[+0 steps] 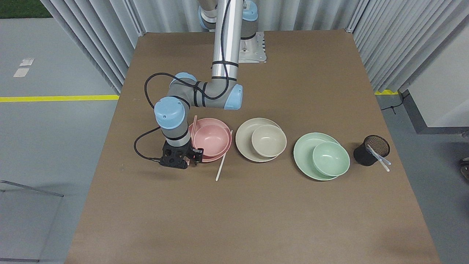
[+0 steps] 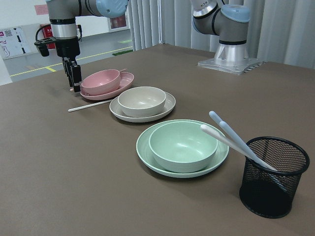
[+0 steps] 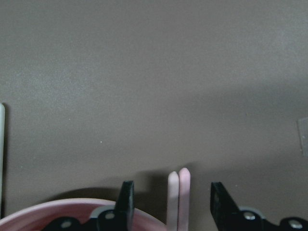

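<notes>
My gripper is low at the near side of the pink bowl (image 1: 211, 137) and pink plate (image 2: 126, 81), its fingers standing open. In the wrist view two pale pink sticks (image 3: 184, 195), side by side, lie in the gap between the fingers, with the pink bowl's rim at lower left. Whether the fingers touch them is hidden in the other views. A white chopstick (image 1: 220, 169) lies on the table beside the pink plate, pointing toward the front.
Cream plate and bowl (image 1: 268, 140) and green plate and bowl (image 1: 330, 158) stand to the right. A black mesh cup (image 1: 365, 154) with white utensils (image 2: 231, 142) is at far right. The front of the table (image 1: 246, 220) is clear. My own arm's base stands at the back.
</notes>
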